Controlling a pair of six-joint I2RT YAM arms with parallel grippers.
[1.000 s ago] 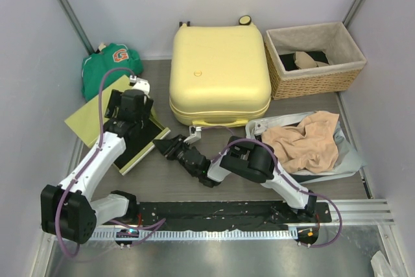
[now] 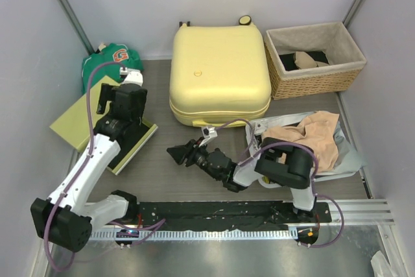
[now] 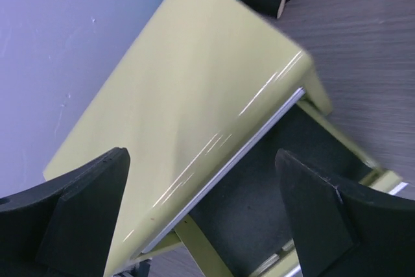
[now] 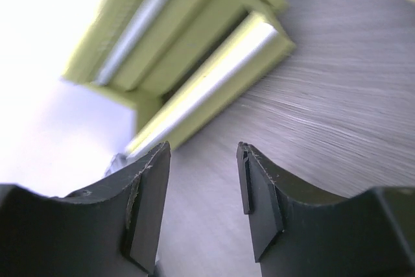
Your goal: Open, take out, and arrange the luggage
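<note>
A large yellow suitcase (image 2: 220, 63) lies shut at the back centre, its handle (image 2: 214, 122) facing me. To the left, a cream box (image 2: 135, 150) with a dark inside stands open, its lid (image 2: 78, 120) tilted toward the left wall. My left gripper is open above this box; the left wrist view shows the lid (image 3: 175, 76) and the dark inside (image 3: 253, 180) beyond its fingers, nothing held. My right gripper is open and empty over bare floor, to the right of the box's front edge (image 4: 214, 82) and in front of the suitcase.
A green bag (image 2: 111, 63) sits at the back left. At the back right stands a lined wicker basket (image 2: 318, 82) with dark and tan items inside. Below it, a grey open container (image 2: 350, 158) holds peach cloth (image 2: 305, 137). Clear floor (image 2: 162, 180) lies between box and right gripper.
The cream box shifted left. My right gripper, earlier beside its edge, has moved right. My left gripper went left.
</note>
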